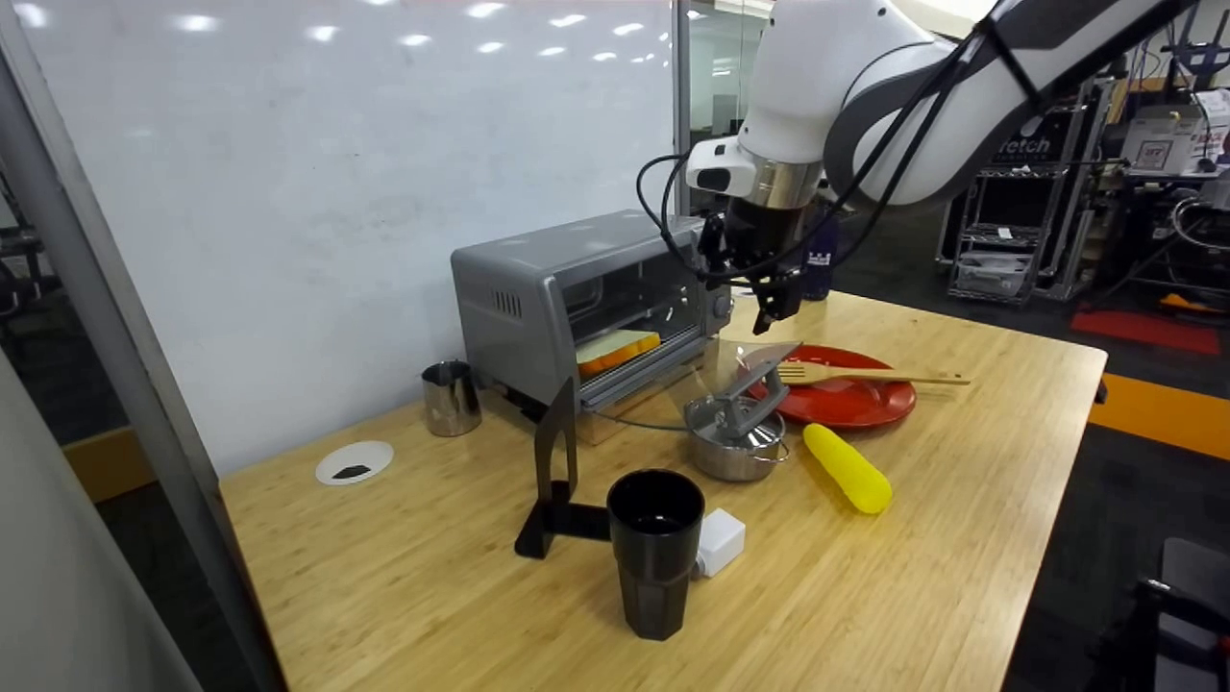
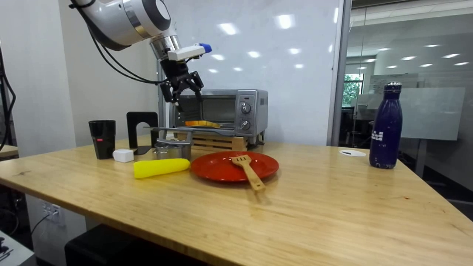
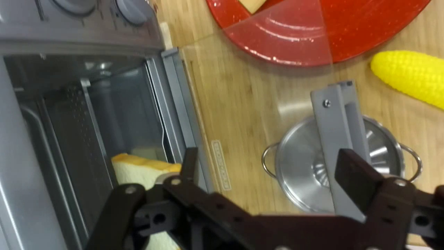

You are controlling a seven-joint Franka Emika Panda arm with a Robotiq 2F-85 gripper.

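My gripper is open and empty, its fingers [image 3: 356,177] spread wide. It hangs in the air in front of the grey toaster oven [image 1: 507,302], higher than the oven's lowered glass door. A slice of bread [image 1: 619,350] with an orange crust lies inside the oven; in the wrist view one finger partly covers that bread [image 3: 139,171]. The door's grey handle [image 3: 333,133] extends over a small steel pot [image 3: 297,166]. From above, this handle passes between the fingers, nearer the right one, with no contact visible.
Beside the pot, a red plate [image 2: 213,167] carries a wooden spatula [image 2: 251,175]. Yellow toy corn [image 1: 848,468] lies in front. A black cup [image 1: 653,554], white block [image 1: 722,542], black stand [image 1: 555,461] and steel pitcher [image 1: 450,399] occupy the left. A blue bottle [image 2: 386,128] stands far right; the table's front is otherwise clear.
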